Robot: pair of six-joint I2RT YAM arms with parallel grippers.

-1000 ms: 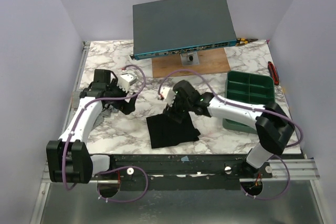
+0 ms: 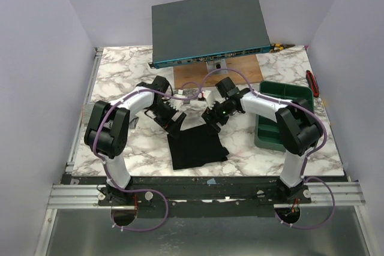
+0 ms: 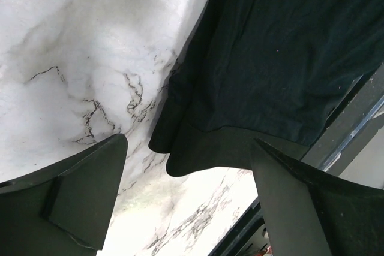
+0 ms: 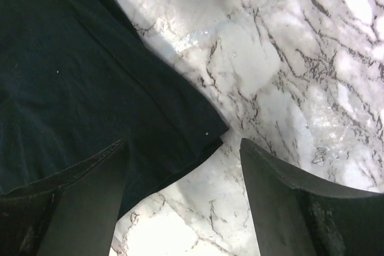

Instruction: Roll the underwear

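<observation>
Black underwear (image 2: pixel 193 148) lies spread flat on the marble table, slightly askew, its lower right corner jutting out. My left gripper (image 2: pixel 175 125) hovers at its upper left corner, open; in the left wrist view the open fingers (image 3: pixel 78 196) frame a folded edge of the cloth (image 3: pixel 264 52). My right gripper (image 2: pixel 213 120) is above the upper right corner, open; in the right wrist view that corner (image 4: pixel 150 112) lies between and beyond its fingers, with bare marble beside it.
A green divided bin (image 2: pixel 270 142) stands at the right. A grey network switch (image 2: pixel 210 22) on a wooden stand (image 2: pixel 246 70) fills the back. A grey striped cloth lies far left, partly hidden by my left arm. Free marble lies left of the underwear.
My left arm has swung right and forward from the left side to the underwear's upper left corner. My right gripper has shifted right and slightly up to the upper right corner. The underwear is unchanged.
</observation>
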